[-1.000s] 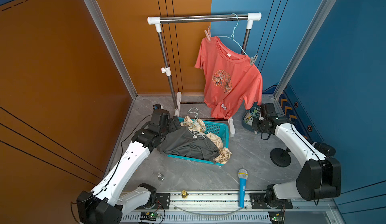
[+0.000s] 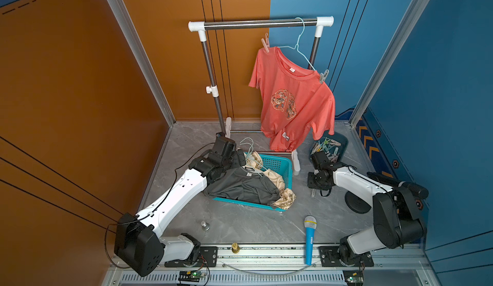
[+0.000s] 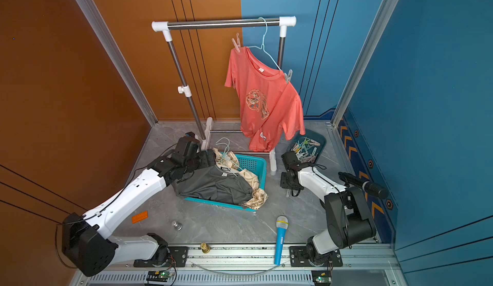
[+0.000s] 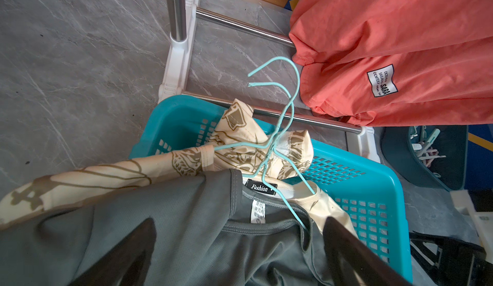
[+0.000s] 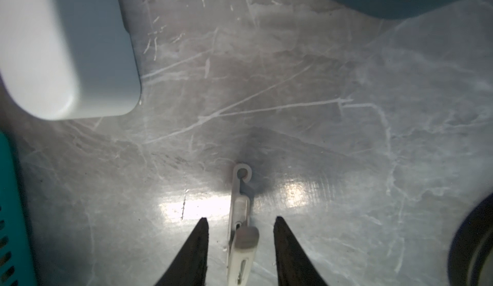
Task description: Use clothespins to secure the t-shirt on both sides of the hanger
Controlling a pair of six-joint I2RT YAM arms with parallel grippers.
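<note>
A coral t-shirt [image 2: 290, 106] hangs on a mint hanger [image 2: 297, 44] from the rack, with a pink clothespin [image 2: 265, 44] at one shoulder and a grey clothespin [image 2: 323, 76] at the other. My left gripper is open above the teal basket [image 4: 375, 188], which holds grey and beige clothes with hangers in their necklines, nothing between its fingers. My right gripper is low over the floor, part open, with a pale clothespin [image 5: 239, 203] lying between and beyond its fingertips; contact is not visible.
The clothespin bin [image 2: 340, 147] stands at the back right, beside the rack's white foot [image 2: 295, 165]. A black round base [image 5: 475, 239] lies right of my right gripper. A blue microphone [image 2: 309, 239] lies at the front; floor around it is clear.
My right arm has moved from the clothespin bin down and left to the floor beside the basket. My left arm has shifted right and slightly up in view.
</note>
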